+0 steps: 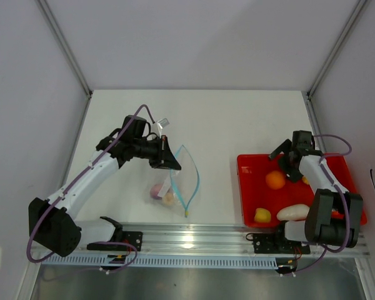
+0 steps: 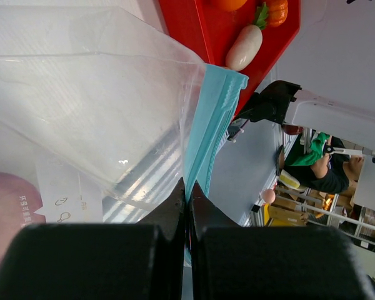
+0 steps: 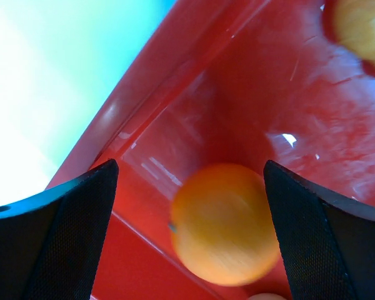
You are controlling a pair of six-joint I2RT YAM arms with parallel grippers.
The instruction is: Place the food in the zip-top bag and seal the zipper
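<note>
The clear zip top bag (image 1: pixel 186 175) with its blue zipper edge lies on the white table, its mouth spread. A pinkish round food (image 1: pixel 156 190) and a yellowish one (image 1: pixel 169 199) show inside it. My left gripper is shut on the bag's blue rim (image 2: pixel 212 112). Over the red tray (image 1: pixel 253 187), my right gripper is open above the orange (image 3: pixel 225 225). In the right wrist view the orange appears low between the two fingers, nearer the right one; whether they touch it, I cannot tell.
A yellow food (image 1: pixel 262 215) and a long white vegetable (image 1: pixel 293 212) lie along the tray's front. An orange pumpkin-like piece (image 2: pixel 277 11) shows in the left wrist view. Bare table (image 1: pixel 219 125) stretches between bag and tray.
</note>
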